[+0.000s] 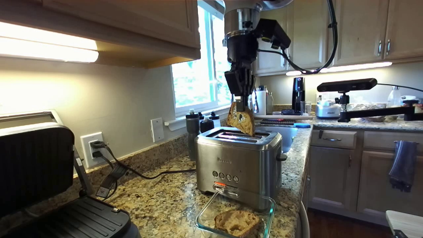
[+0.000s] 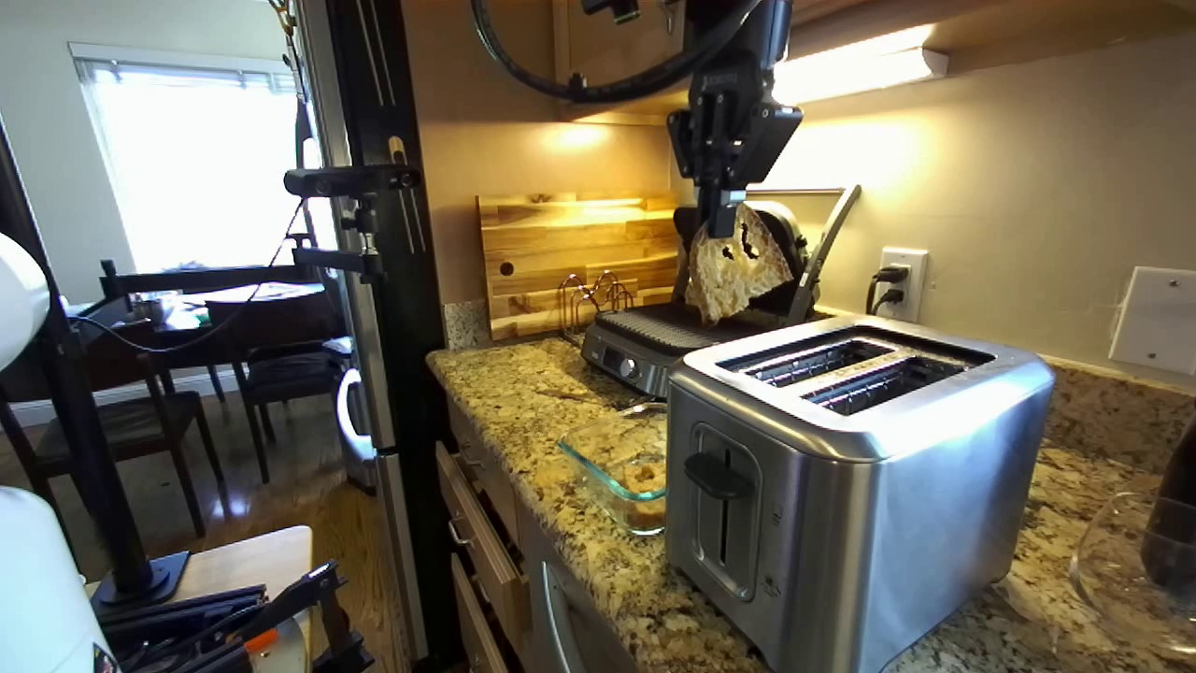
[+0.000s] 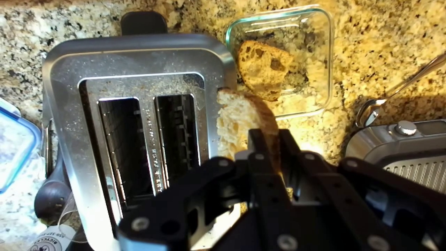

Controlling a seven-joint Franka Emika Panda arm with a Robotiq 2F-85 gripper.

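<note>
My gripper point(image 1: 240, 103) is shut on a slice of bread point(image 1: 242, 120), which hangs tilted from the fingertips. In the exterior view 2 the held slice point(image 2: 734, 269) is clear of the silver toaster point(image 2: 858, 387), above its height and on the grill's side. From the wrist, the slice point(image 3: 237, 121) appears beside the toaster's slots point(image 3: 174, 134), overlapping the rim rather than an opening. Both slots look empty. A second bread slice point(image 3: 264, 69) lies in the glass dish point(image 3: 328, 62) next to the toaster.
An open grill press point(image 1: 39, 166) stands on the counter near the wall, with a spoon point(image 3: 401, 88) close to it. Dark bottles point(image 1: 193, 131) stand behind the toaster. A power cord point(image 1: 158, 173) runs along the counter to the outlet.
</note>
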